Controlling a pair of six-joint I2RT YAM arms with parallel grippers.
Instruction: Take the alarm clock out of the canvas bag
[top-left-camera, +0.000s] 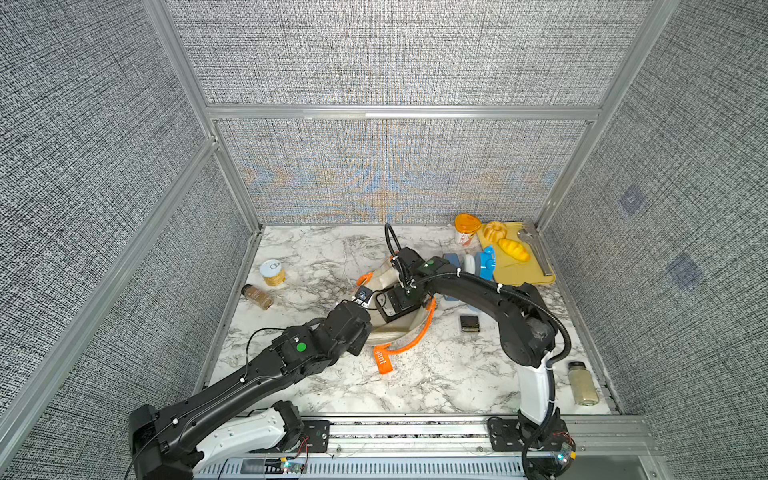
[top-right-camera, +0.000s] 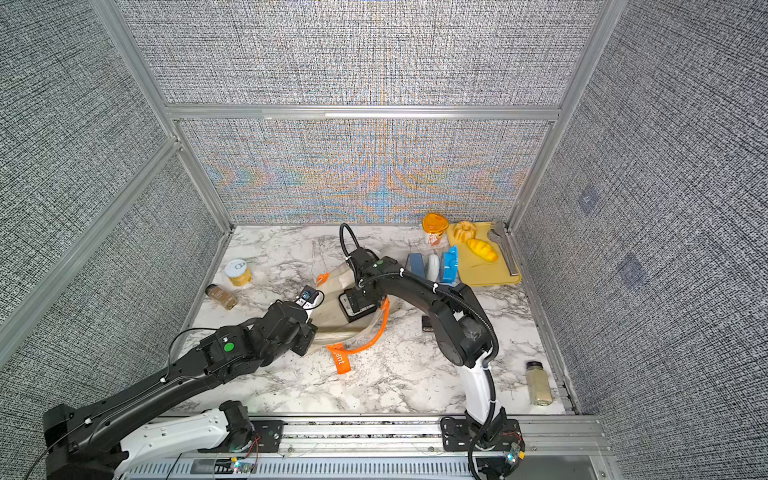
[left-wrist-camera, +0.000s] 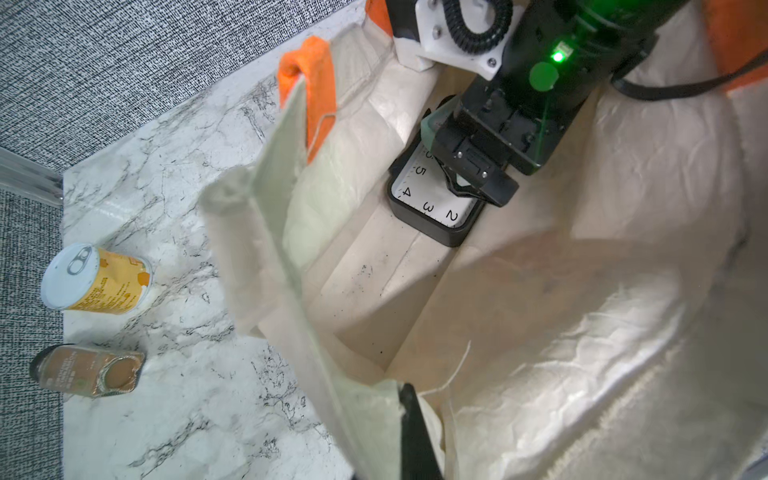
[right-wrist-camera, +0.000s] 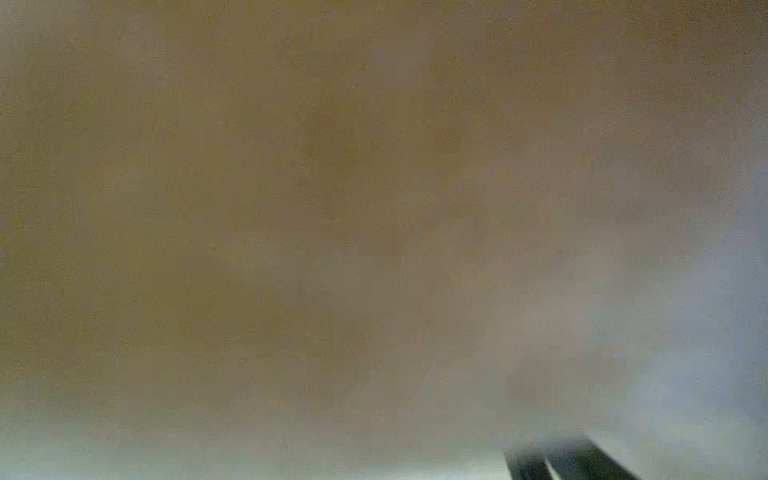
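The cream canvas bag (left-wrist-camera: 592, 336) with orange straps (top-left-camera: 416, 332) lies open mid-table. Inside is the black alarm clock (left-wrist-camera: 428, 192) with a white numbered face. My right gripper is down inside the bag over the clock, its fingers largely hidden; the right wrist view is a brown blur with dark fingertips, so its grasp is unclear. My left gripper is at the near-left rim, with bag fabric around its fingers, which look shut.
A can (top-left-camera: 272, 272) and a spice jar (top-left-camera: 256, 296) lie left. A yellow board (top-left-camera: 528, 272) with items stands back right. A small black object (top-left-camera: 469, 323) and another jar (top-left-camera: 582, 382) are at right.
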